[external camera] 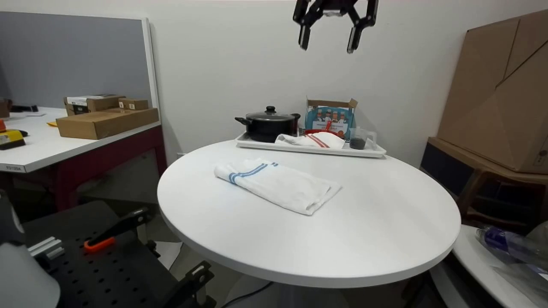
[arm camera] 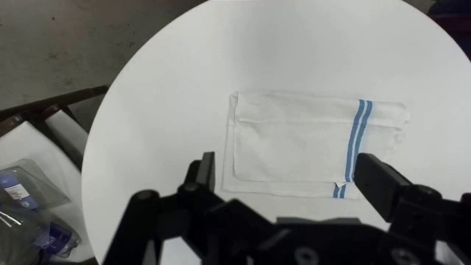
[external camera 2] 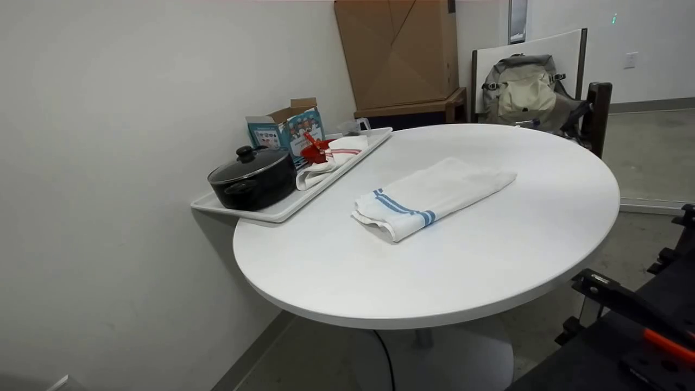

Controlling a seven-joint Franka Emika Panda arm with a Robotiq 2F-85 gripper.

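A white towel with blue stripes [external camera: 280, 185] lies folded flat on the round white table [external camera: 370, 241]. Seen from above in the wrist view, the folded towel [arm camera: 291, 145] has its striped end at the right, and a lower layer peeks out along two edges. My gripper [external camera: 329, 46] hangs high above the table at the top of exterior view 1, its fingers spread wide with nothing between them. In the wrist view the open gripper appears over the towel's near edge, clear of the cloth. Exterior view 2 shows the towel [external camera 2: 430, 195] but no gripper.
Along the wall, a white tray [external camera: 293, 149] holds a lidded black pot [external camera: 269, 123], a red-striped cloth [external camera: 313, 139], a blue box [external camera: 330, 115] and a clear cup [external camera: 359, 138]. Around the towel the tabletop is bare. Large cardboard boxes [external camera: 498, 92] stand at the right.
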